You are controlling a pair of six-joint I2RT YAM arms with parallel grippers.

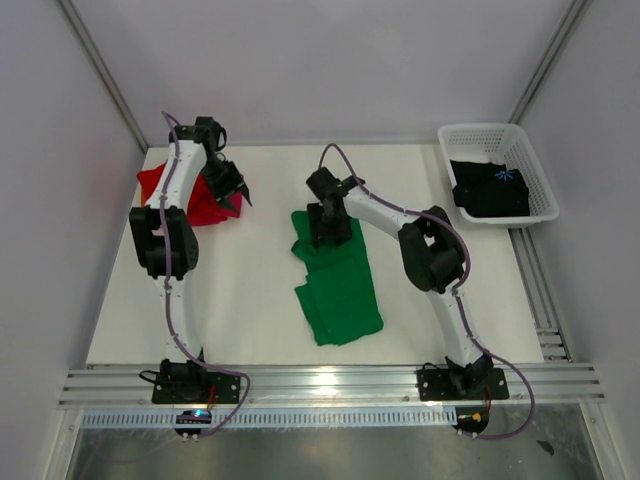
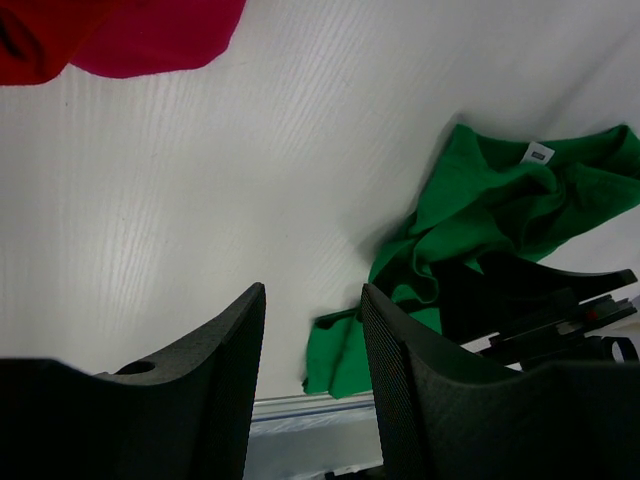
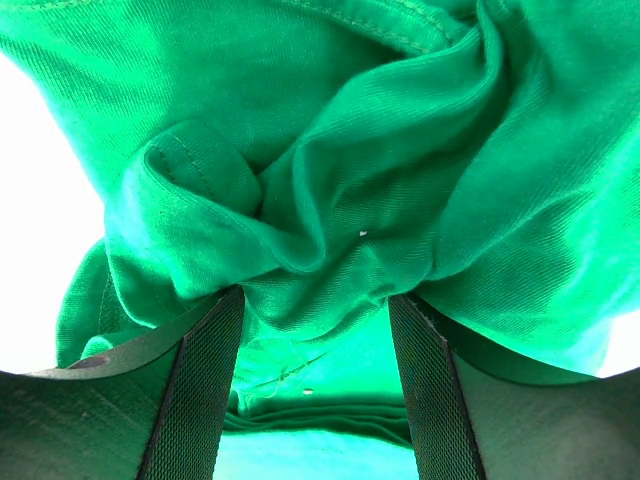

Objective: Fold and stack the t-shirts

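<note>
A green t-shirt [image 1: 340, 295] lies partly folded and rumpled at the middle of the table, one sleeve part jutting out on its left. My right gripper is over its upper part with fingers apart, the fingertips down against bunched green cloth [image 3: 380, 180]. Up at the far left, my left gripper [image 1: 244, 193] hovers by the red shirts [image 1: 212, 212]. In the left wrist view its fingers [image 2: 235, 340] stand apart over bare table, with no cloth between them. A white label [image 2: 537, 153] shows on the green shirt.
A white basket [image 1: 545, 205] stands at the back right with a black shirt [image 1: 490, 190] in it. Bare white table [image 1: 240, 300] lies between the red and green shirts, and to the right of the green one.
</note>
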